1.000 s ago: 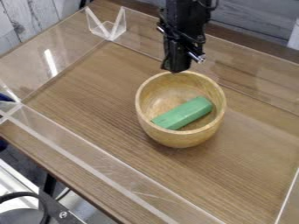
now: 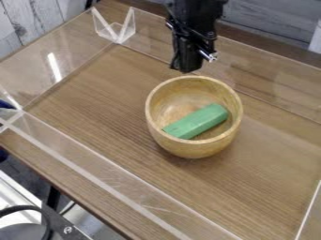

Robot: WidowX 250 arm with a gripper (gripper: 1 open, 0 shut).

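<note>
A wooden bowl (image 2: 182, 89) sits on the wooden table, with a green block (image 2: 194, 121) lying inside it toward the lower right. My black gripper (image 2: 186, 62) hangs just above and behind the bowl's far rim, at the top middle of the view. It looks shut, and nothing shows between its fingers.
The wooden table (image 2: 100, 112) has free room left and right of the bowl. A clear plastic piece (image 2: 113, 28) stands at the back left. A grey wood-plank wall is at the back, and a black cable loop lies at the lower left.
My gripper has risen very slightly; the bowl and green block look unmoved.
</note>
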